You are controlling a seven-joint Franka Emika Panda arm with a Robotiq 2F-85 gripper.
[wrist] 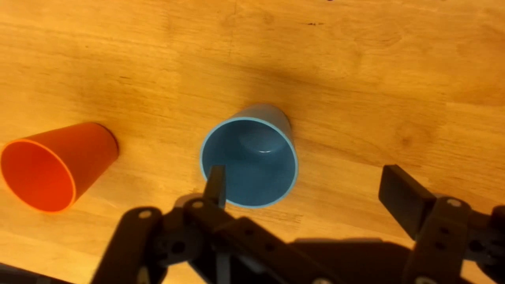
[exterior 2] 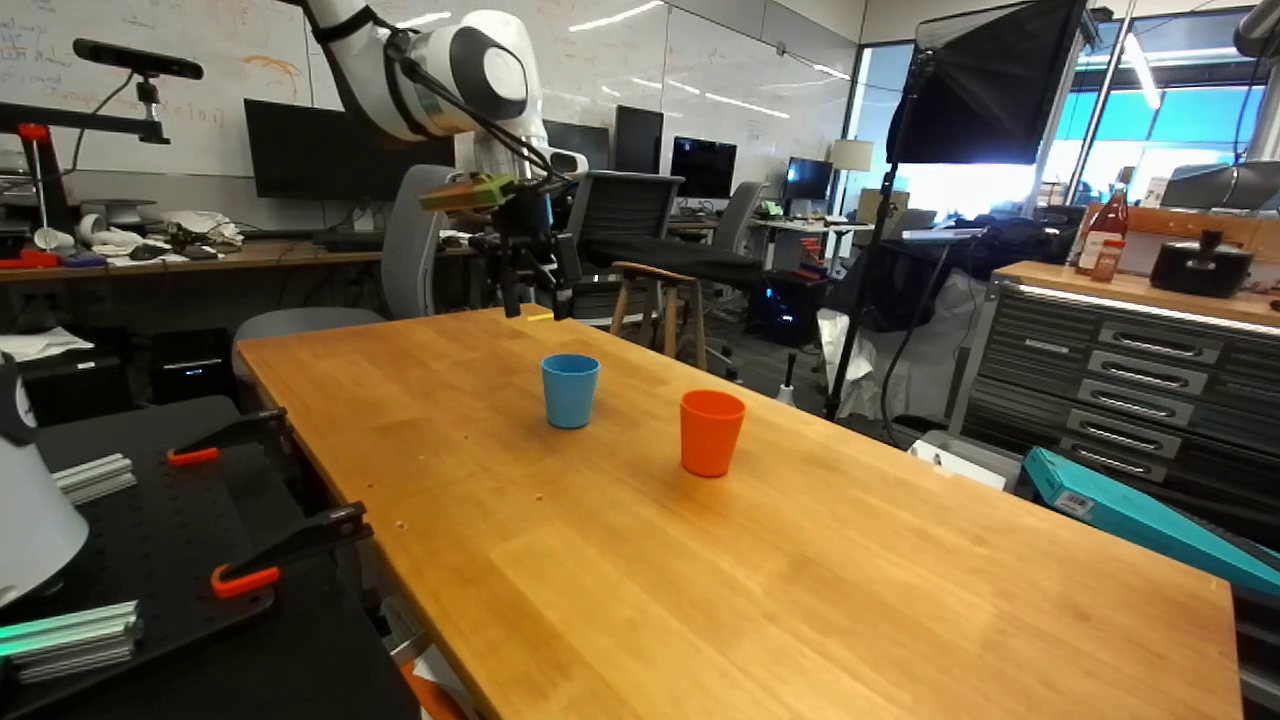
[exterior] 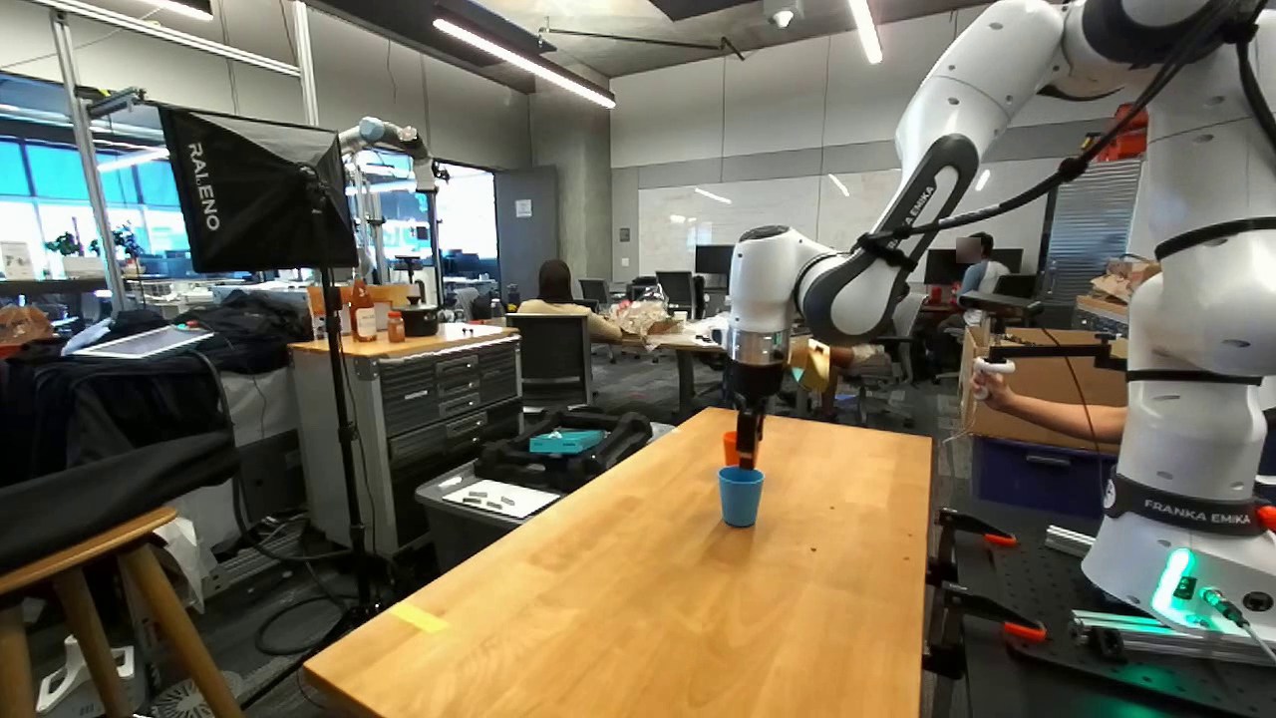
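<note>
A blue cup [wrist: 272,116] stands upright on the wooden table, its mouth facing up toward the wrist camera. Beside it, an orange cup [wrist: 87,146] is also upright, apart from the blue one. My gripper is open above the table, its fingers wide apart with nothing held. In the wrist view the left finger overlaps the blue cup's near rim, while the right finger lies well clear over bare wood. From the second exterior view, the gripper [exterior 2: 537,306] hangs higher than the blue cup [exterior 2: 569,394]; the orange cup [exterior 2: 710,434] stands farther off.
Most of the wooden table [exterior 2: 768,576] is bare. Clamps [exterior: 987,610] grip its edge on the robot's side. A strip of yellow tape [exterior: 419,616] marks one end. Beyond the opposite edge is a grey bin [exterior: 478,533].
</note>
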